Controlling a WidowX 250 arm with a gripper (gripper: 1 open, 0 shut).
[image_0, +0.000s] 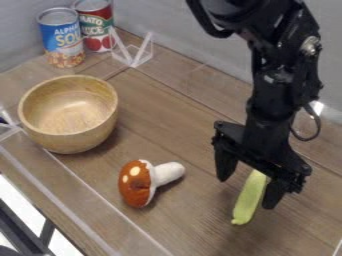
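Observation:
My black gripper (249, 178) hangs at the right of the view, open, with its fingers down on either side of the upper part of a pale green, elongated object (246, 208) lying on the wooden table. Whether the fingers touch it I cannot tell. To the left, a mushroom toy (135, 183) with an orange, white-spotted cap lies on its side, apart from the gripper.
A wooden bowl (68, 135) sits at the left. Two cans, a blue one (63, 38) and a red one (95, 27), stand at the back left. The middle of the table (167, 110) is clear.

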